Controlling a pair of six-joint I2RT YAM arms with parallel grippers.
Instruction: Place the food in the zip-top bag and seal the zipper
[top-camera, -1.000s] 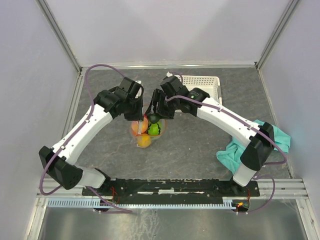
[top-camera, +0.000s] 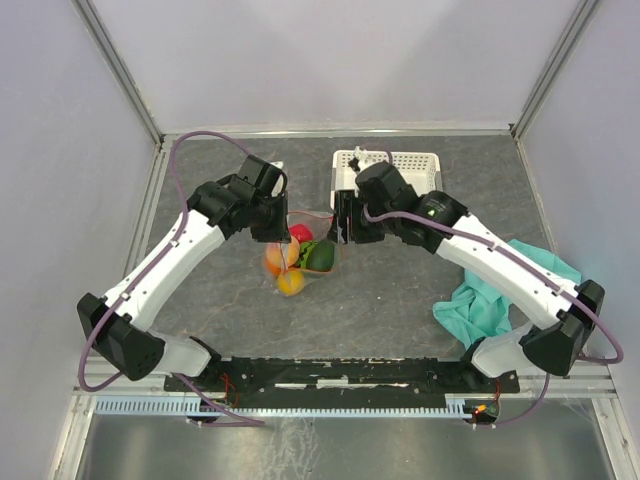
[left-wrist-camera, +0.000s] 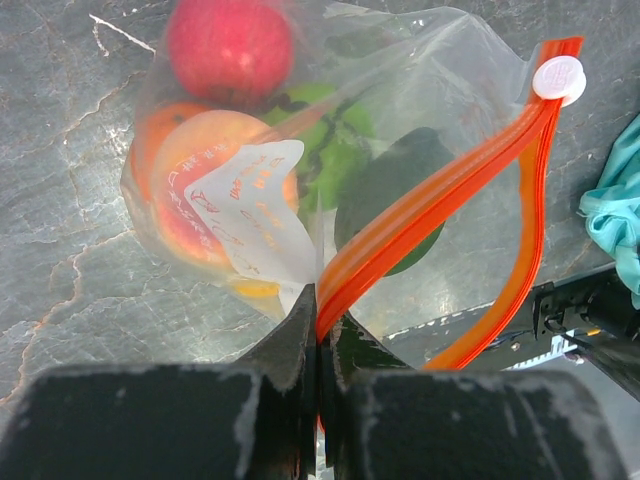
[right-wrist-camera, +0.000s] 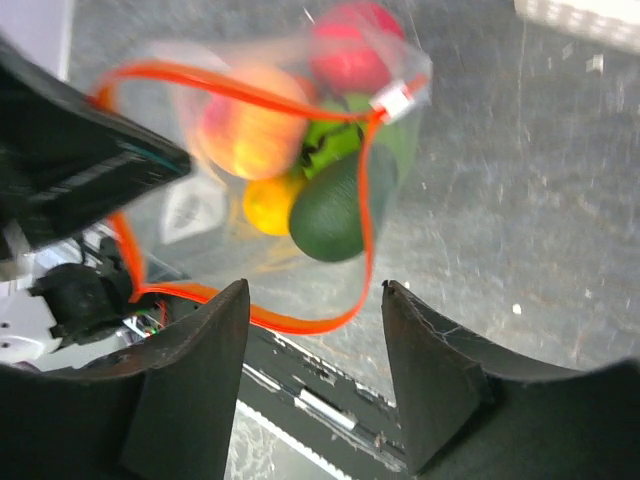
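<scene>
A clear zip top bag (left-wrist-camera: 455, 75) with an orange zipper (left-wrist-camera: 430, 205) and a white slider (left-wrist-camera: 559, 79) holds the food. Inside it lie a red fruit (left-wrist-camera: 229, 48), a peach (left-wrist-camera: 218, 170), a green fruit with dark stripes (left-wrist-camera: 325, 160), a dark green avocado (right-wrist-camera: 335, 208) and a yellow fruit (right-wrist-camera: 270, 203). My left gripper is shut on the bag's zipper edge, and the bag mouth gapes open beside it. Beyond the bag's right rim, my right gripper stands part open. Its fingers frame the near zipper loop in view, without visible grip on anything.
A white basket (top-camera: 415, 165) stands empty-looking at the back right, partly behind the right arm. A teal cloth (top-camera: 480, 305) lies at the right side. The grey table (top-camera: 390, 310) is bare in front of the bag.
The avocado has gone from the right gripper down into the bag. That gripper has opened and moved right, clear of the bag's middle. The left arm stays put.
</scene>
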